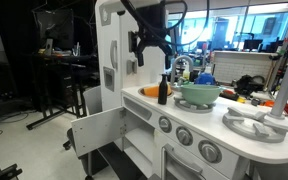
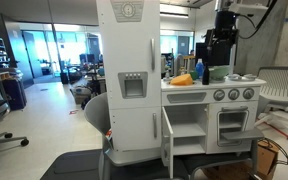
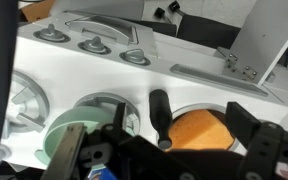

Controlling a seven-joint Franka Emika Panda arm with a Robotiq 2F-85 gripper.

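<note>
My gripper [image 1: 153, 54] hangs above the white toy kitchen counter [image 1: 229, 128], its fingers open with nothing between them. In the wrist view, the gripper has its dark fingers apart, with the black bottle [image 3: 160, 108] and an orange item [image 3: 200, 130] in the scene beneath. The bottle [image 1: 163, 92] stands upright on the counter, clear of the fingers. A green bowl [image 1: 197, 94] rests on a burner beside it. Behind the bottle, the orange item [image 1: 152, 92] is partly hidden.
A white toy fridge [image 2: 131, 95] rises beside the counter. The lower cabinet door [image 1: 99, 130] hangs open, and the cabinet interior [image 2: 187, 128] shows. Round knobs [image 1: 210, 151] line the counter's front. A bare burner [image 1: 256, 123] occupies the near end; a tap [image 1: 183, 66] stands behind.
</note>
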